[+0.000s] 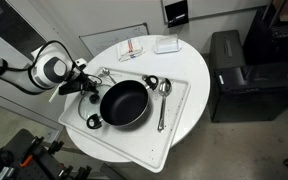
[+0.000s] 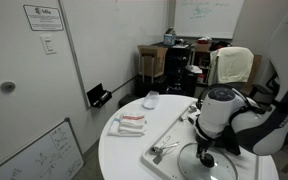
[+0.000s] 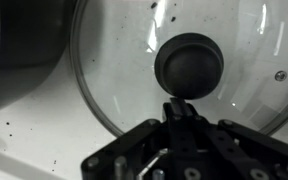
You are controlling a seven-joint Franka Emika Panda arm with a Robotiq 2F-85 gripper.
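Note:
A clear glass lid [image 3: 124,50] with a round black knob [image 3: 189,65] lies flat on the white tray in the wrist view. My gripper is shut, its fingertips right at the near edge of the knob, with nothing visible between them. Whether the tips touch the knob or hover over it, I cannot tell. In exterior view 1 the gripper [image 1: 88,88] is beside the knob [image 1: 94,98], left of an empty black pot [image 1: 126,103]. From the other side, exterior view 2 shows the lid [image 2: 191,165] under the arm.
A large spoon [image 1: 163,105] lies right of the pot on the white tray [image 1: 144,155]. Smaller utensils [image 1: 106,73] rest near the tray's back edge. Behind it on the round table are a folded cloth [image 1: 129,48] and a clear container [image 1: 167,44].

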